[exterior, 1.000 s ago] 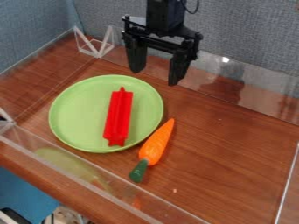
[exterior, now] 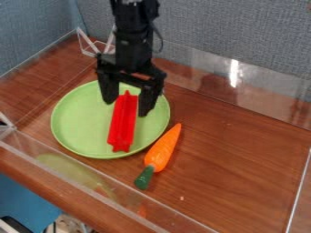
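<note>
My black gripper [exterior: 127,90] hangs open over the green plate [exterior: 76,123], its two fingers either side of the upper part of a red bar-shaped object [exterior: 122,127] lying lengthwise on the plate. Whether the fingers touch the bar cannot be told. An orange carrot [exterior: 163,150] with a green end lies on the wooden table, to the right of the plate.
The right half of the table [exterior: 237,164] is bare wood. A white wire rack stands at the back left, partly hidden by the arm. Transparent walls edge the table, with grey panels behind.
My gripper has moved left and down from above the back of the table to over the red bar on the plate. The bar, plate and carrot have not visibly moved.
</note>
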